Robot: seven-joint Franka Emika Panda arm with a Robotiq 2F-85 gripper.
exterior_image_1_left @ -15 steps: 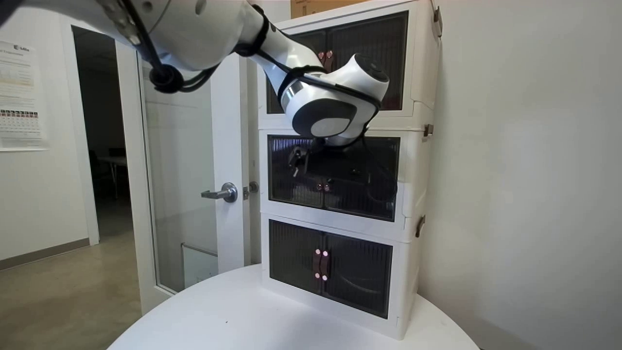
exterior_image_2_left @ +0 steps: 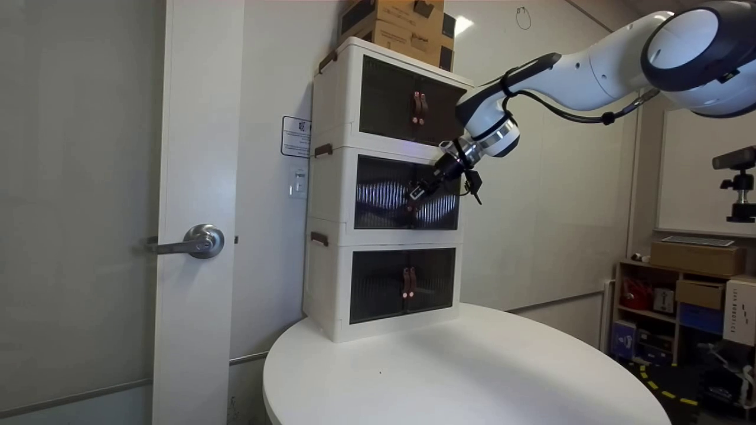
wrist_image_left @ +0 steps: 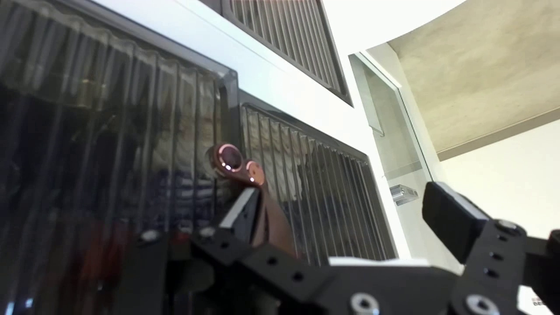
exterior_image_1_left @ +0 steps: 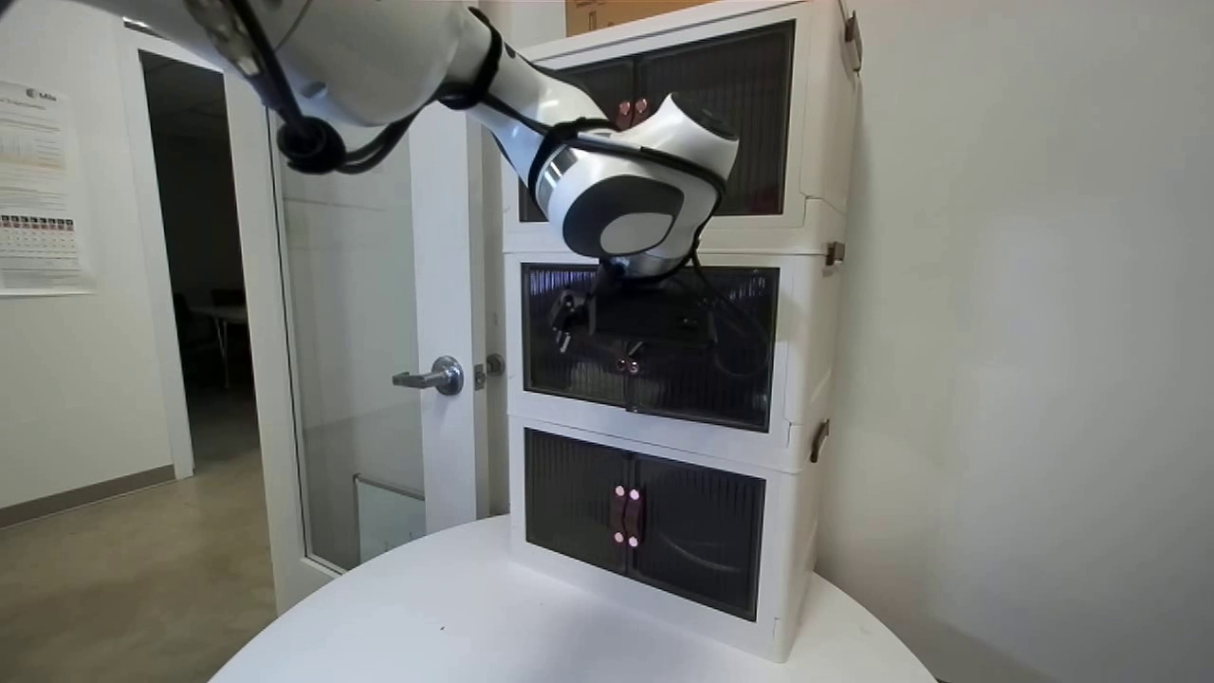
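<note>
A white cabinet stack [exterior_image_1_left: 802, 330] has dark ribbed doors in three tiers. My gripper is at the middle tier, fingers wide apart. In the wrist view one fingertip [wrist_image_left: 244, 207] is right by the brown strap handles [wrist_image_left: 275, 223], partly covering them; whether it touches is unclear. The other fingertip is well off to the right, clear of the cabinet. One middle door [wrist_image_left: 136, 131] has its edge standing slightly proud of the neighbouring door [wrist_image_left: 325, 194], so it looks a little ajar. From exterior view 2, the gripper [exterior_image_2_left: 416, 192] reaches the handle area from the right.
The top doors and bottom doors [exterior_image_1_left: 694, 535] look closed. Cardboard boxes [exterior_image_2_left: 407, 35] sit on top of the stack. The round white table [exterior_image_2_left: 453, 375] is bare in front. A glass door with a lever handle [exterior_image_1_left: 432, 376] stands beside the cabinet.
In exterior view 1 the arm and gripper have shifted slightly left, with the wrist a little higher. The right middle door's inner edge appears to have moved slightly outward.
</note>
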